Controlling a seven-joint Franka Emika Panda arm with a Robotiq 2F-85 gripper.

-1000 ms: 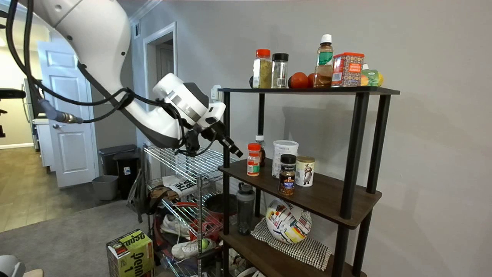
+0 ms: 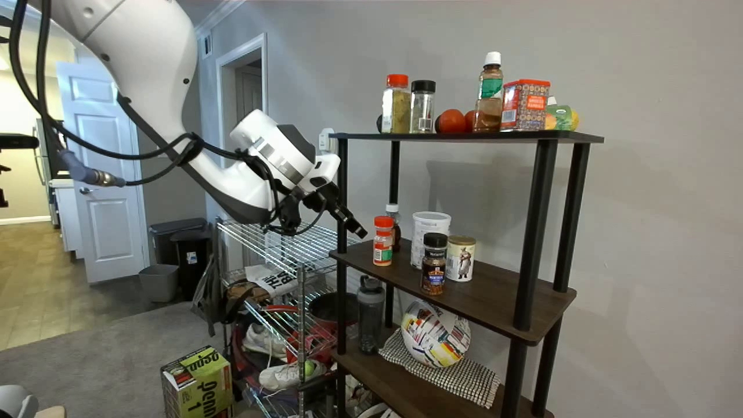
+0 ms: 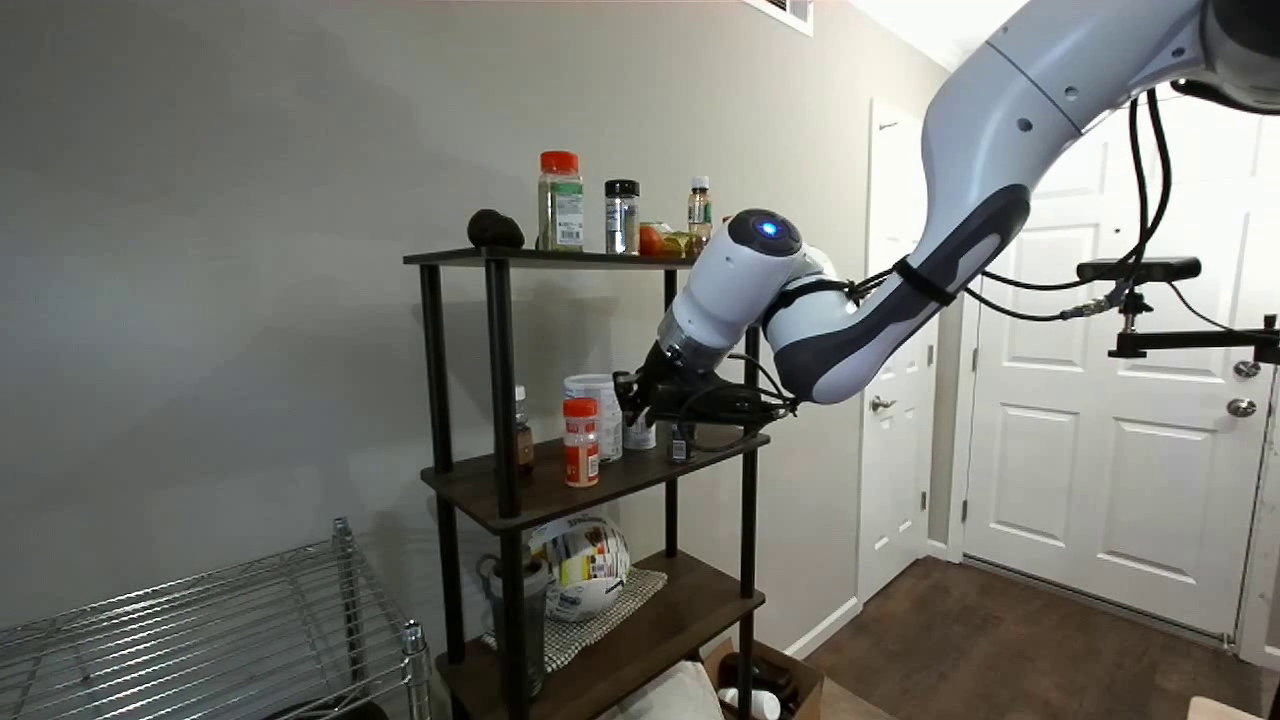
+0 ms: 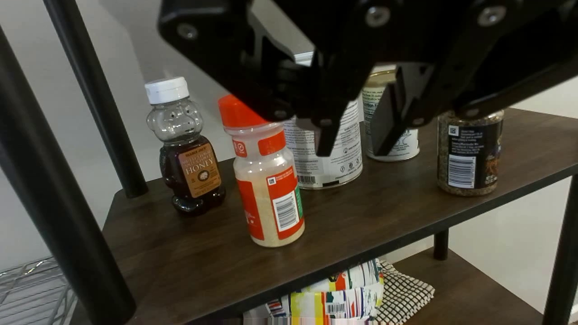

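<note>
My gripper is open in front of the middle shelf, its dark fingers apart with empty air between them. On that shelf, a red-capped shaker bottle (image 4: 276, 200) stands upright, left of the fingers in the wrist view. A honey bear bottle (image 4: 189, 162) with a white cap is behind it to the left. Past the fingers stand a white canister (image 4: 341, 157) and a smaller can (image 4: 403, 143), both partly hidden by the gripper. To the right, a dark spice jar (image 4: 468, 157) sits near the front edge, its top covered by the gripper.
The top shelf (image 2: 460, 137) carries several bottles, a red tin (image 2: 526, 104) and tomatoes (image 2: 451, 121). Black posts (image 2: 536, 230) frame the rack. Below are a patterned ball (image 2: 433, 334) and a dark bottle (image 2: 370, 313). Bare middle shelf (image 2: 515, 296) lies right of the jar.
</note>
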